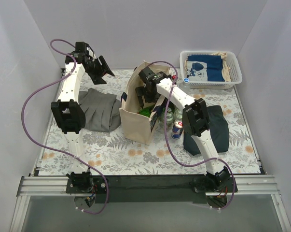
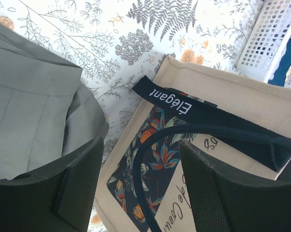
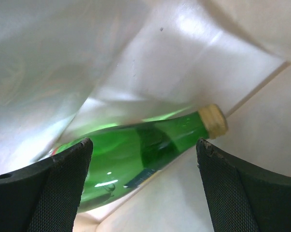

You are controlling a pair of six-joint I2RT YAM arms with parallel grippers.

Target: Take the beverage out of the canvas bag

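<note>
The cream canvas bag (image 1: 137, 126) stands upright at mid-table with its top gaping. Inside, at the bottom, a green bottle (image 3: 159, 140) with a gold cap lies on its side; only a bit of the green bottle (image 1: 145, 111) shows from above. My right gripper (image 1: 144, 100) reaches down into the bag. Its fingers (image 3: 232, 188) are spread wide, with the bottle beyond and between them but not gripped. Left of the bag, my left gripper (image 1: 105, 76) hovers with parted fingers (image 2: 70, 179) and nothing held. The bag's dark handle (image 2: 193, 128) and printed side appear beyond them.
Close to the bag's right side stand a blue can (image 1: 177, 129), glass jars (image 1: 167, 117) and a clear blue-capped bottle (image 1: 185, 87). A white basket (image 1: 237, 72) sits at the back right. Grey fabric (image 1: 99, 111) lies left and dark fabric (image 1: 217, 128) right. The front left table is clear.
</note>
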